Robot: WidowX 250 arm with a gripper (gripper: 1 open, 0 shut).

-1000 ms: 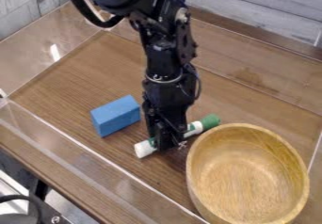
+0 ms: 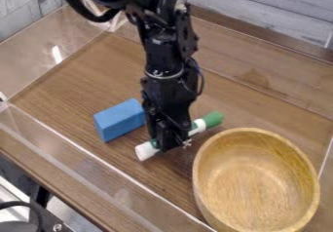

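Note:
My black gripper (image 2: 172, 138) is low over the table in the middle of the view, shut on a white and green cylindrical object (image 2: 148, 149). The object lies diagonally, its white end toward the front left and its green end toward the back right. The fingertips are partly hidden by the gripper's own body and cables.
A blue block (image 2: 117, 121) sits just left of the gripper. A large tan bowl (image 2: 256, 187) occupies the front right, close to the cylinder. The wooden table (image 2: 260, 60) is clear at the back and left; its front-left edge borders the lower left.
The gripper and the white and green object have shifted slightly up and left; otherwise the scene looks the same.

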